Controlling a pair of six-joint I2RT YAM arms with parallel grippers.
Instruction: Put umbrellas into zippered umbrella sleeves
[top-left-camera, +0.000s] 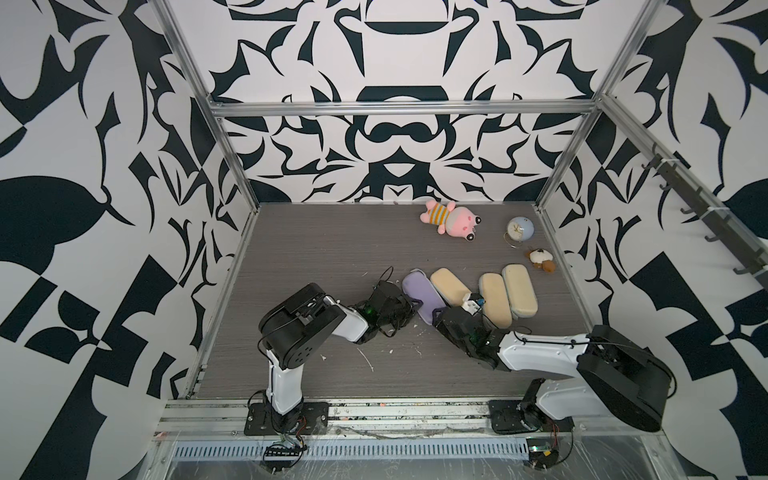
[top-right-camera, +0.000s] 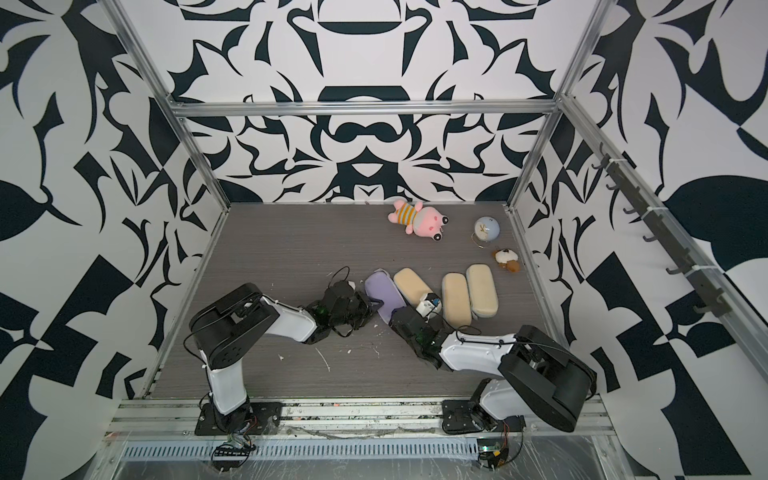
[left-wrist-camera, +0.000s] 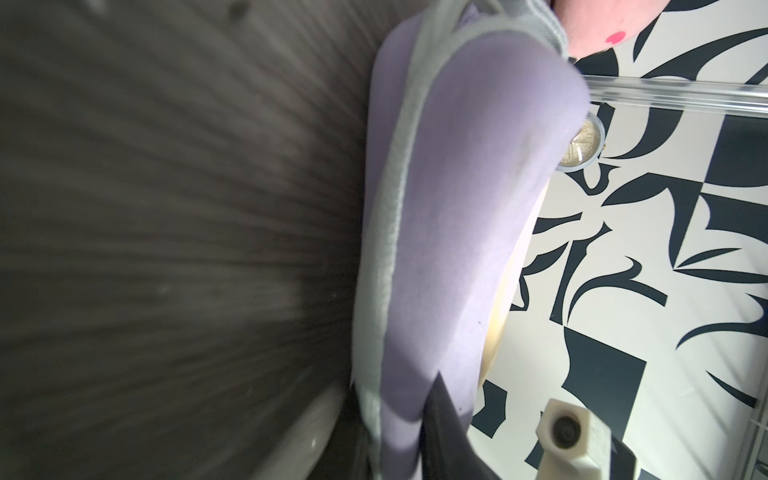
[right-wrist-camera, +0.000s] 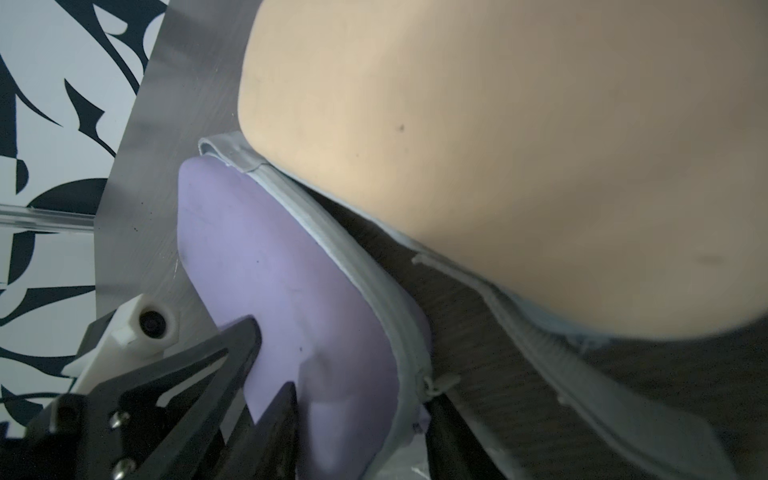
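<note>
A lilac zippered case (top-left-camera: 422, 292) with a pale zip lies at mid-table. My left gripper is shut on its near end, seen close up in the left wrist view. My right gripper is at the case's right-hand lower end, its fingers part open on either side of the zipped edge; whether they touch it is hard to tell. Beige cases (top-left-camera: 520, 289) lie to the right, the nearest (right-wrist-camera: 512, 144) beside the lilac one. No umbrella can be made out.
A pink striped plush toy (top-left-camera: 453, 220), a pale round object (top-left-camera: 520, 228) and a small brown-white plush (top-left-camera: 541, 261) sit at the back right. The table's left and back-left (top-left-camera: 312, 240) are clear.
</note>
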